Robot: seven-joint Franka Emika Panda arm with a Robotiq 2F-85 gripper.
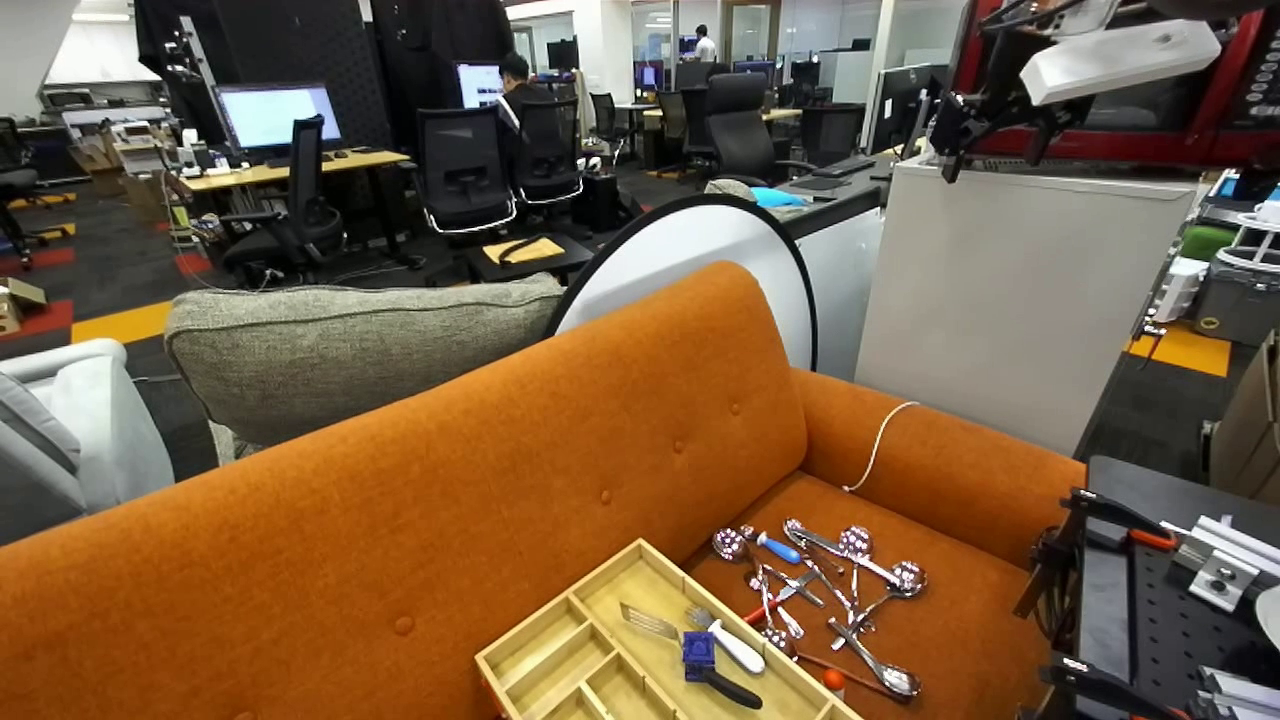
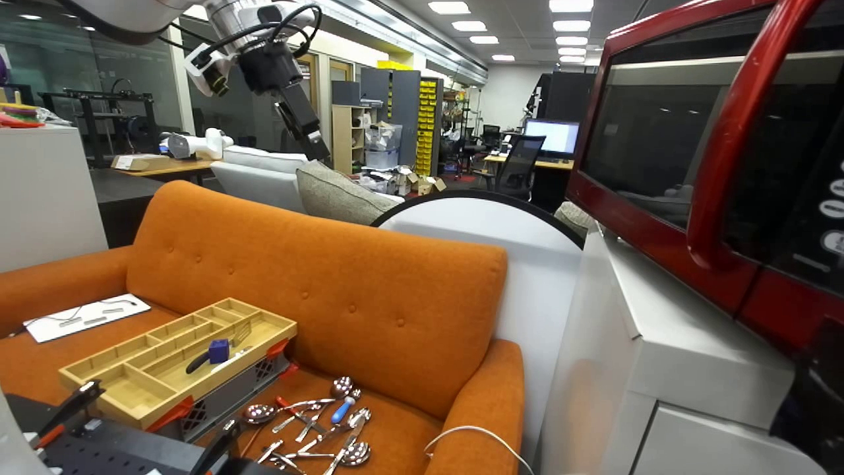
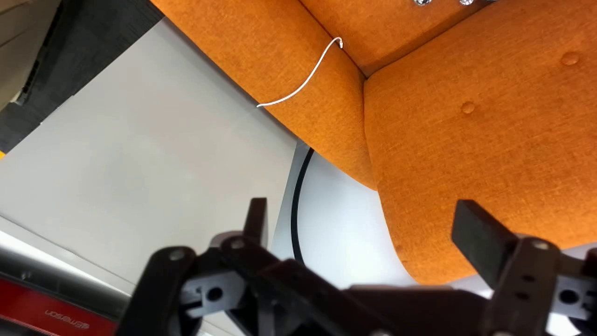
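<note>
My gripper is open in the wrist view, its two dark fingers wide apart with nothing between them. It hangs high above the sofa's arm end, and in exterior view 1 it shows in front of the red microwave (image 1: 1152, 90). On the orange sofa seat lies a loose pile of metal ladles, spoons and other utensils (image 1: 854, 540). Beside the pile is a wooden divided tray (image 2: 111, 396). A spatula with a dark handle (image 1: 729, 689), a white-handled fork (image 1: 737, 648) and a blue block (image 1: 698, 656) lie in one long compartment.
A white cord (image 3: 305, 84) lies over the sofa arm. The white cabinet (image 1: 984, 288) under the microwave and a round white panel (image 2: 475, 229) stand close by. Black clamps (image 1: 1116, 516) stick out from the work table. Open space lies above the sofa back.
</note>
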